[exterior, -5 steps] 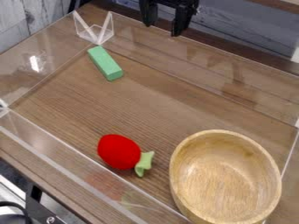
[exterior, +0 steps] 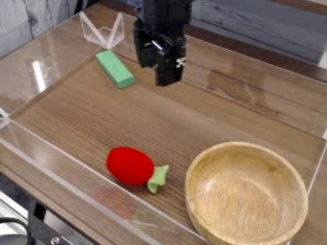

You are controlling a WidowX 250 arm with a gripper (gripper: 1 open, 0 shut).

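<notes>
My dark gripper (exterior: 161, 67) hangs open over the upper middle of the wooden table (exterior: 141, 120), right of a pale green block (exterior: 115, 69), apart from it. Nothing shows between its fingers. A red strawberry-like object (exterior: 132, 167) with green leaves lies at the lower middle. A large tan bowl (exterior: 246, 191) stands at the lower right.
A white wire-like object (exterior: 105, 29) is at the top left near the back edge. The middle and upper right of the table are clear.
My gripper has come from the back edge toward the front, lower in the view and nearer the green block's level. The objects on the table have not moved.
</notes>
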